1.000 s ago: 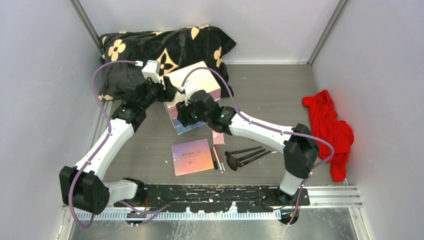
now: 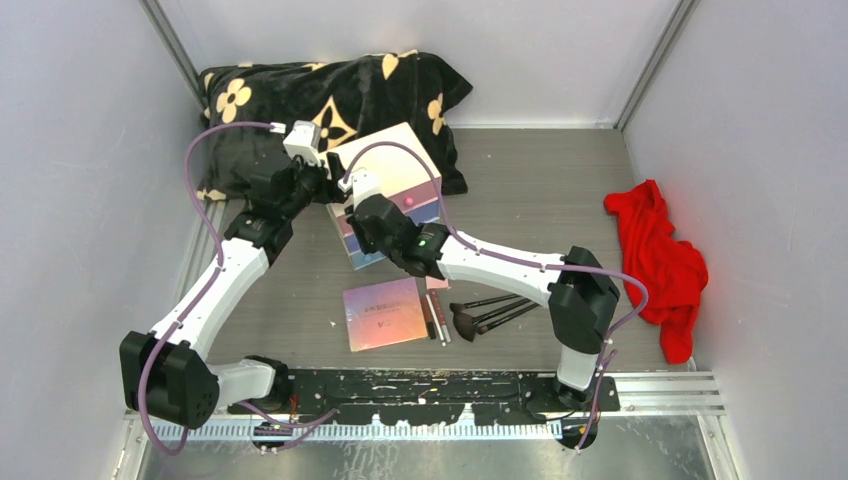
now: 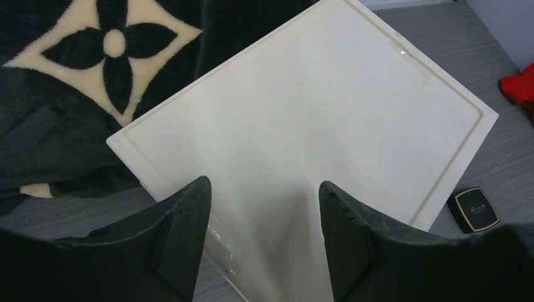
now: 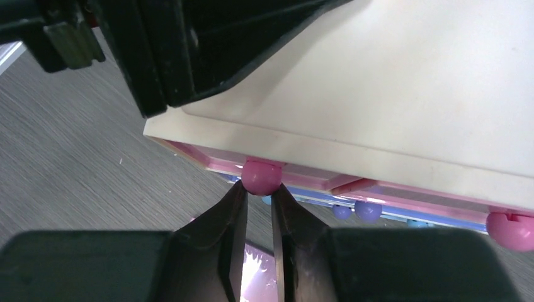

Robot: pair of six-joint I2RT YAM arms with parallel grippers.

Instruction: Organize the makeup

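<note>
A white-topped makeup organizer (image 2: 395,150) with pink, purple and blue drawers sits before the dark pillow. My left gripper hovers over its top, part open, nothing between the fingers in the left wrist view. My right gripper is at the front, fingertips at a round pink drawer knob (image 4: 261,176); whether they are closed on it I cannot tell. A gradient palette (image 2: 385,315), pencils (image 2: 436,318) and several dark brushes (image 2: 480,318) lie nearer the front. A small black box (image 3: 473,209) shows beside the organizer.
The patterned black pillow (image 2: 260,110) fills the back left. A red cloth (image 2: 655,260) lies along the right wall. The floor right of the organizer is mostly clear.
My right gripper has moved a little left along the organizer's front. The left arm looks almost unchanged.
</note>
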